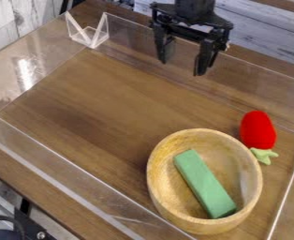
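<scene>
The black gripper (pixel 184 54) hangs open over the back of the wooden table, with nothing between its fingers. A wooden bowl (pixel 169 159) sits at the front right, with a green bar (pixel 206 183) lying inside it. To the bowl's upper right lies a red plush object (pixel 258 128) with green leaves, like a strawberry or radish.
The tray's clear plastic rim (pixel 12 145) edges the wooden surface (pixel 94 112), whose middle and left are bare. A white bracket (pixel 90 28) stands at the back left corner.
</scene>
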